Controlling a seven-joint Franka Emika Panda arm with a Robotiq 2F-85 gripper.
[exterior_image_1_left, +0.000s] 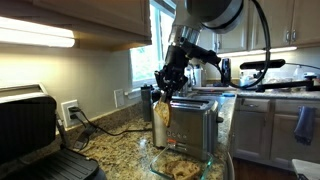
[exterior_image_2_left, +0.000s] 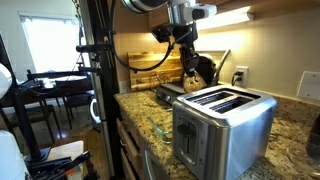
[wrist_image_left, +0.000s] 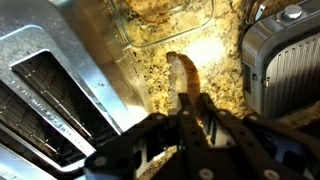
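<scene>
My gripper (exterior_image_1_left: 163, 97) is shut on a slice of bread (exterior_image_1_left: 162, 116), which hangs from its fingertips, brown and upright. In the wrist view the same bread slice (wrist_image_left: 183, 75) shows edge-on, beyond the dark gripper. Beside it stands a silver toaster (exterior_image_2_left: 222, 133) with two long slots that look empty. From the second exterior view, the bread slice (exterior_image_2_left: 193, 82) appears past the toaster's far end, partly hidden. A clear glass dish (exterior_image_1_left: 160, 172) with bread pieces (exterior_image_1_left: 182, 167) in it sits on the counter, below and in front of the gripper.
A dark ridged appliance (exterior_image_1_left: 72, 165) lies at the near left, also seen as a grey ribbed press (wrist_image_left: 286, 65). Cables run along the wall by an outlet (exterior_image_1_left: 70, 109). Wall cabinets (exterior_image_1_left: 85, 20) hang over the left side. Some speckled counter (exterior_image_1_left: 125, 151) is bare.
</scene>
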